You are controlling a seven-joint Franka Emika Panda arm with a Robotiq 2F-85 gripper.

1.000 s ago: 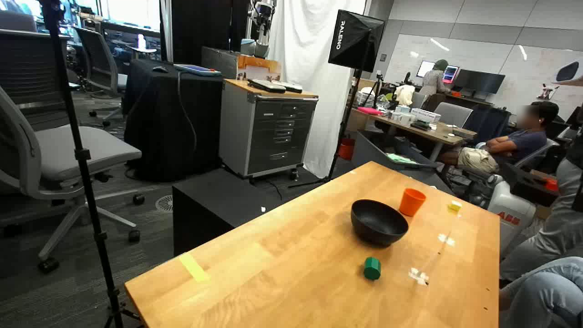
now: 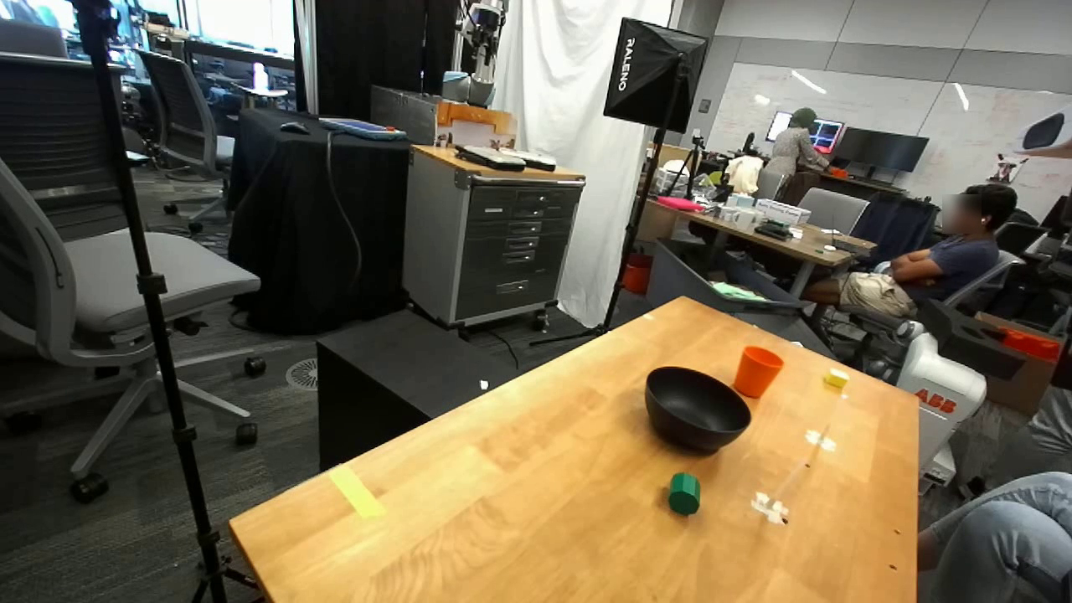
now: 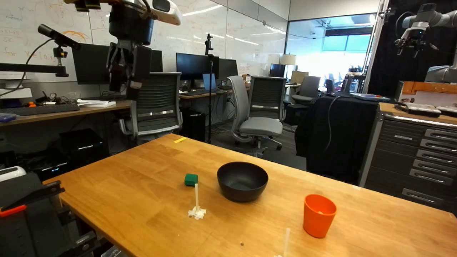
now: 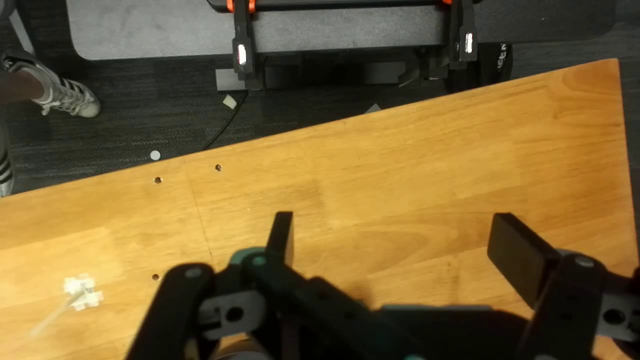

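Nothing lies between the fingers of my gripper, which stands wide open over bare wood in the wrist view. In exterior view 2 the same gripper [image 3: 125,85] hangs high at upper left, well above the table and clear of every object. A black bowl [image 2: 695,410] rests upright on the table, empty as far as shows. Close to it is a green block [image 2: 684,493]. The orange cup [image 3: 319,216] stands upright, apart from the bowl in exterior view 2. Near the table's far end sits a small yellow block [image 2: 836,378], seen only in exterior view 1.
Two thin pale sticks stand up from white tape on the table, one stick [image 3: 196,197] near the green block and another stick [image 3: 287,242] near the cup. Yellow tape [image 2: 357,491] marks one end. Much of the table [image 2: 482,482] is bare.
A person standing at the right edge of exterior view 1 has left that spot; the seated person has shifted slightly. The bowl, cup and blocks on the table have not moved.
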